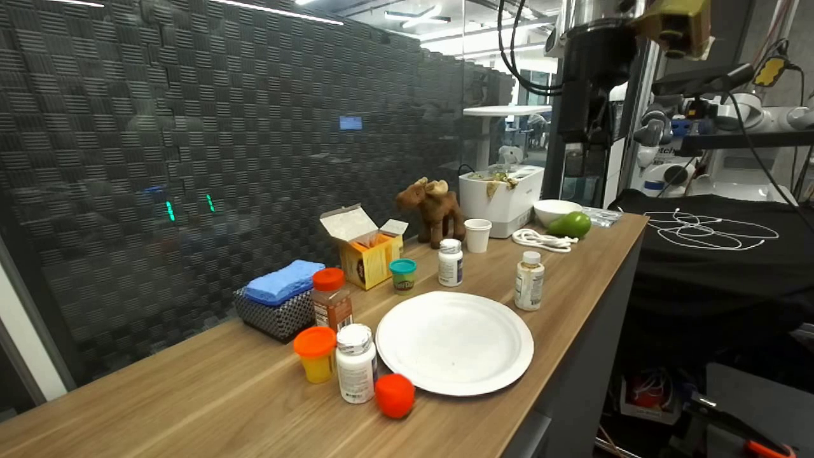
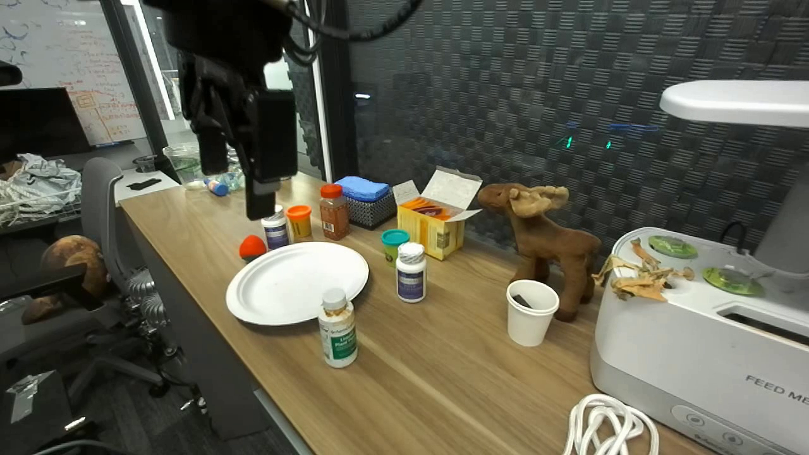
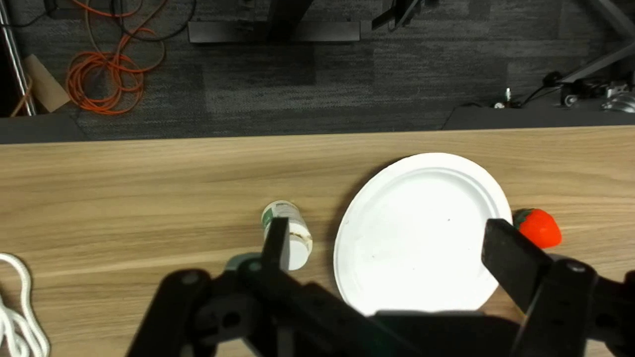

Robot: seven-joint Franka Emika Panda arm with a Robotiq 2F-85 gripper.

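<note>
High above the counter, my gripper stands open and empty, its two black fingers wide apart in the wrist view. Below it lies an empty white plate (image 3: 421, 238). To the left of the plate in that view stands a white bottle with a green label (image 3: 284, 223), partly hidden by one finger. A red strawberry-like object (image 3: 539, 228) sits just beyond the plate's right rim. From exterior view 2, the gripper (image 2: 254, 186) hangs clear of every object. A second white bottle (image 2: 411, 274) with a purple label stands behind the plate.
An open yellow box (image 1: 367, 256), a brown moose toy (image 1: 433, 212), a paper cup (image 1: 477, 235) and a white planter (image 1: 500, 200) line the back. Several jars stand beyond the plate's far end, including a red-lidded spice jar (image 1: 331, 299). The counter's front strip (image 3: 178, 172) is bare.
</note>
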